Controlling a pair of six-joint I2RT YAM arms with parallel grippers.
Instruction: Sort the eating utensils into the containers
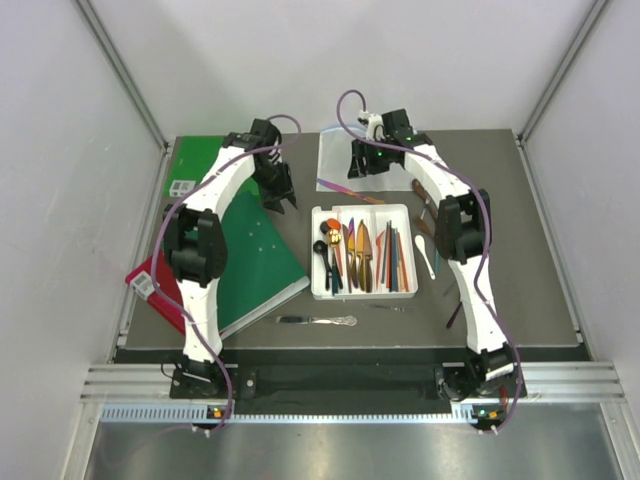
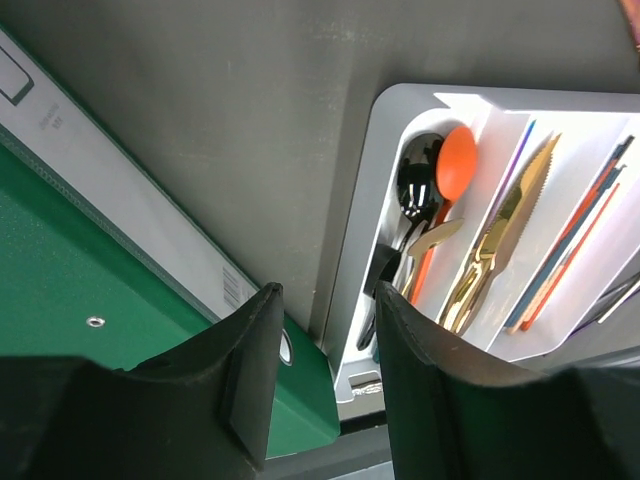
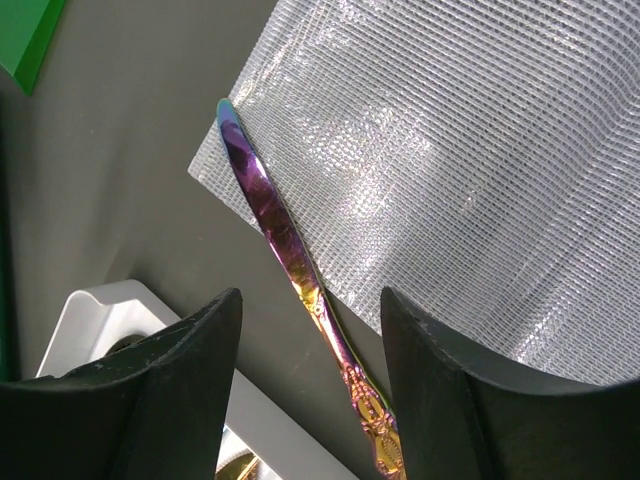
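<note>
A white divided tray (image 1: pixel 360 296) stands mid-table, with black, orange and gold spoons on its left, gold knives in the middle and chopstick-like sticks on its right. Behind it lies a purple-and-gold knife (image 3: pixel 283 232), its blade tip on the white mat. My right gripper hovers above that knife, open, the knife visible below the gap between its fingers. Left of the tray's back corner is my left gripper (image 1: pixel 283 207), fingers parted and nothing between them. A silver knife (image 1: pixel 316 320) and a small silver utensil (image 1: pixel 385 307) lie in front of the tray. On its right is a white spoon (image 1: pixel 425 257).
A green binder (image 1: pixel 250 265) and a red folder (image 1: pixel 160 285) cover the left side. The white ribbed mat (image 3: pixel 440 170) spreads behind the tray. More utensils lie to the right, partly hidden by my right arm. The far right of the table is clear.
</note>
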